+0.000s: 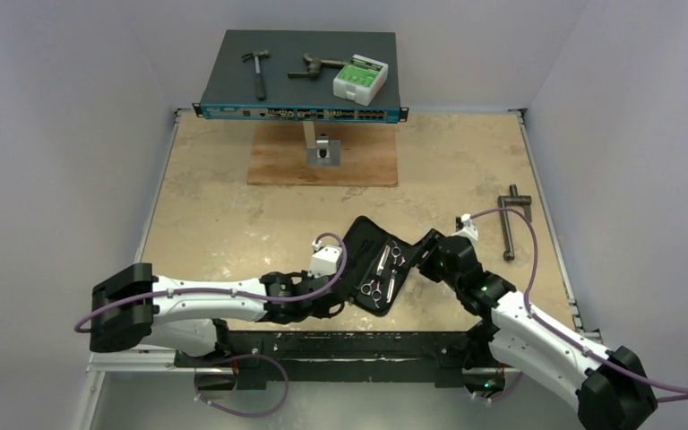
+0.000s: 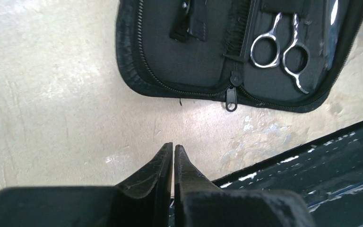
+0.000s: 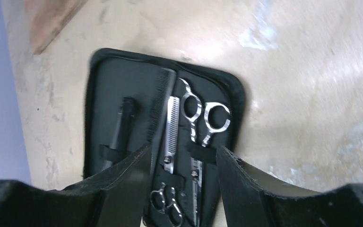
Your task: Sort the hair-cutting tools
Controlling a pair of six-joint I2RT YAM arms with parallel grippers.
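The black case (image 1: 365, 236) lies unfolded on the table, scissors and combs strapped inside. In the left wrist view its zipper pull (image 2: 231, 99) hangs off the near edge, beyond my left gripper, whose fingers are shut on nothing. One pair of scissors (image 2: 272, 46) and a comb (image 2: 237, 33) are beside the pull. My right gripper is open over the case, its fingers apart with nothing held. Below it show another pair of scissors (image 3: 210, 120), a thinning blade (image 3: 172, 125) and a dark comb (image 3: 161, 97).
A dark shelf unit (image 1: 273, 67) at the back carries hammers and a white-green box (image 1: 360, 79). A metal tool (image 1: 507, 224) lies at the table's right. The table's left back is clear; a dark rail (image 1: 358, 358) borders the front.
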